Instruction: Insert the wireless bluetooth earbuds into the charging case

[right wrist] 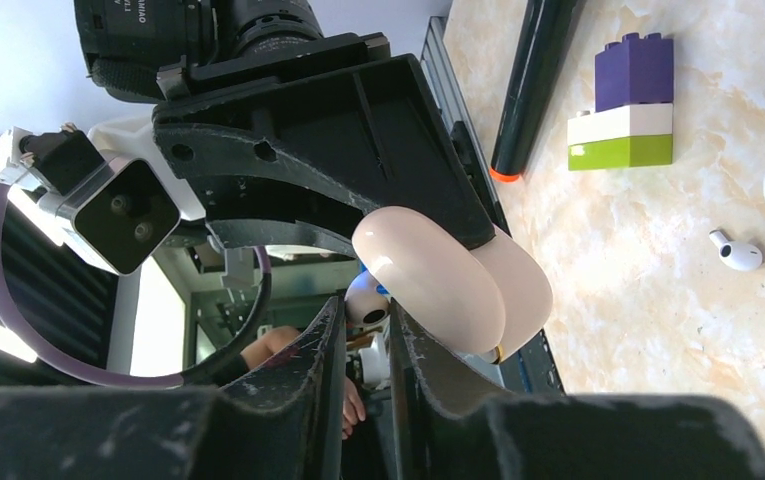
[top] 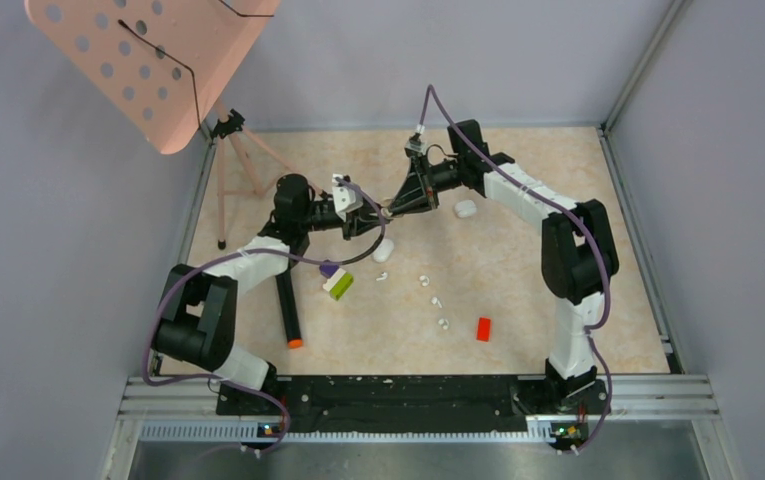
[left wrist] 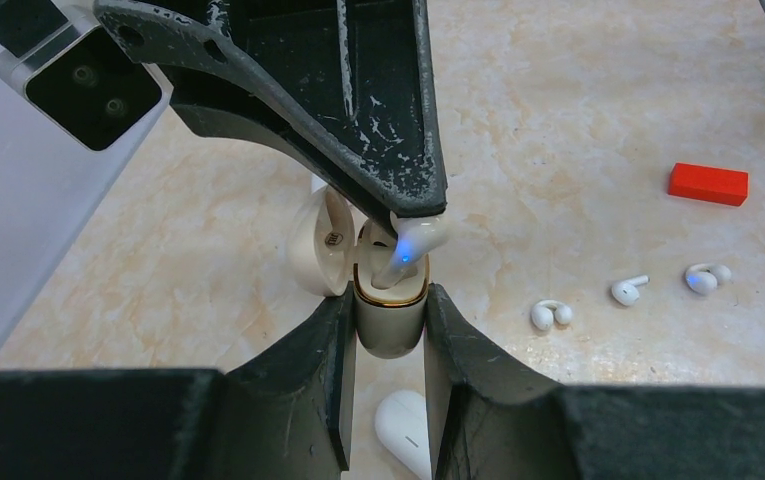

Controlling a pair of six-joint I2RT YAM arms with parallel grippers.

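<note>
Between the two arms, my left gripper is shut on an open cream charging case (left wrist: 388, 325), its lid (left wrist: 318, 240) hinged out to the side. My right gripper is shut on a white earbud (right wrist: 366, 296) with a blue light. In the left wrist view that earbud sits at the mouth of the case, partly inside; how deep cannot be told. On the table lie several loose white earbuds (top: 424, 281) and two closed white cases (top: 383, 250) (top: 465, 208).
A purple, white and green block stack (top: 338, 284) and a dark tube (top: 288, 310) lie at the left. A red block (top: 484, 329) lies front right. A pink stand (top: 158, 60) rises at the back left. The front middle is fairly clear.
</note>
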